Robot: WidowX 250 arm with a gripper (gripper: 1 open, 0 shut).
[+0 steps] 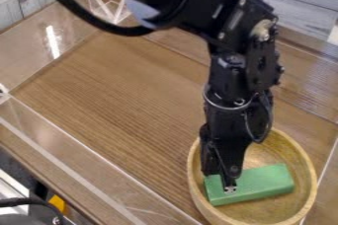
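A round tan bowl (291, 150) sits at the front right of the wooden surface, with a green rectangular block (262, 184) lying inside it. My black gripper (227, 182) reaches down into the left part of the bowl, its tips at the block's upper left side. The fingertips are small and dark against the gripper body, and it is hard to see whether anything lies between them.
The wooden surface (113, 91) is bare to the left and behind. A clear edge strip runs along the front left, with cables and dark hardware beyond it. White planked walls stand at the back.
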